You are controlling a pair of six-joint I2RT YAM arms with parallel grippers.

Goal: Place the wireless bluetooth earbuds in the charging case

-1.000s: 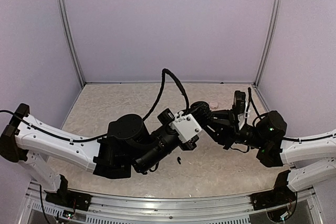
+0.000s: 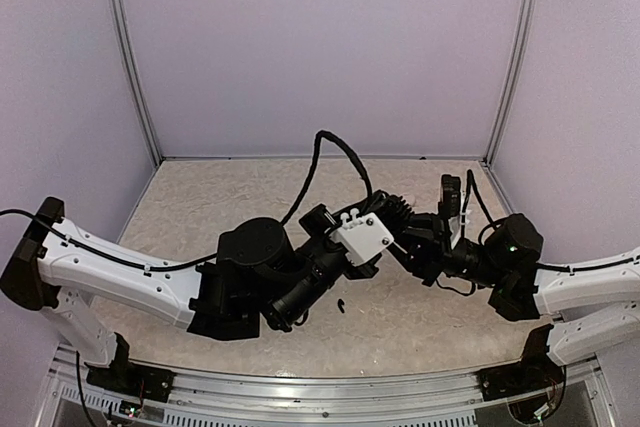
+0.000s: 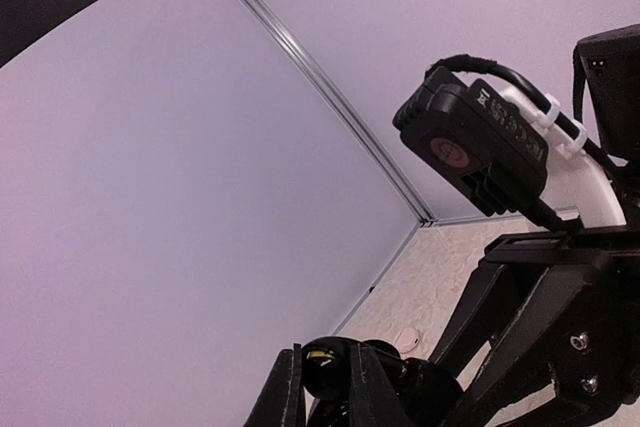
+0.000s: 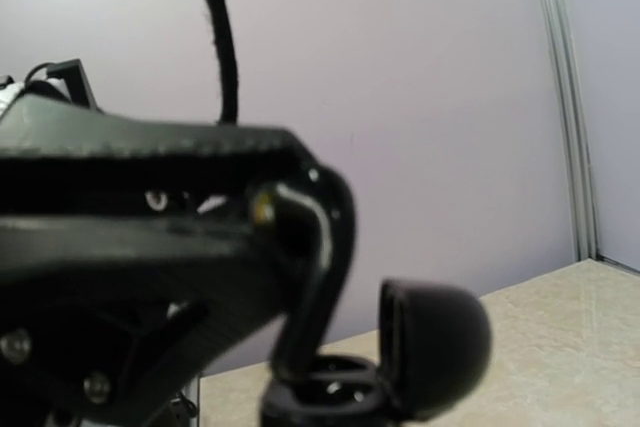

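In the left wrist view, my left gripper is shut on a black earbud (image 3: 324, 369) with a gold contact. The right wrist view shows the same earbud (image 4: 322, 277) hanging from the left fingers (image 4: 130, 257), its stem pointing down. Below is the black charging case (image 4: 335, 409), its rounded lid (image 4: 440, 352) standing open. The stem's lower end overlaps the near rim of the case; whether it sits in a slot I cannot tell. From the right, my right gripper is shut on the case. The top view hides both sets of fingertips behind the arms.
A small black object (image 2: 341, 305), possibly the other earbud, lies on the table below the arms. A pale pink round piece (image 3: 407, 338) rests farther back. Both grippers are very close together above the table (image 2: 220, 207). Its left and back areas are otherwise clear.
The left arm has shifted slightly to the right, bringing its gripper and cable closer over the right gripper. The right arm has barely moved.
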